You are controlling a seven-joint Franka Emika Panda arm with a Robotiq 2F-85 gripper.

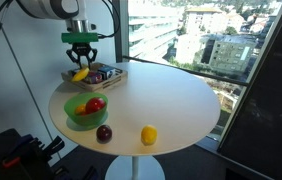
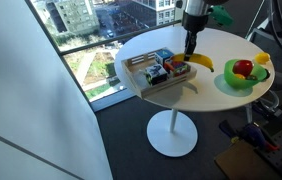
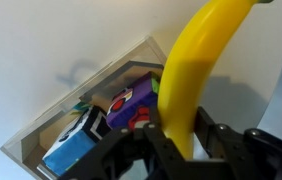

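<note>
A yellow banana (image 3: 196,70) is held between the fingers of my gripper, which is shut on it; in the wrist view it stretches up toward the top right. In exterior view 2 the banana (image 2: 200,61) hangs at the near right corner of a wooden tray (image 2: 133,75), with my gripper (image 2: 190,52) above. The tray holds several small boxes, among them a blue one (image 3: 69,150) and a purple one (image 3: 136,98). From exterior view 1, the banana (image 1: 80,74) appears in front of the tray's near side. Whether it touches the tray cannot be told.
A green bowl (image 1: 73,109) with a red fruit (image 1: 94,104) and other produce stands near the tray. A dark purple fruit (image 1: 104,133) and a yellow fruit (image 1: 149,134) lie by the white table's front edge. The table's (image 1: 171,95) middle and right are clear.
</note>
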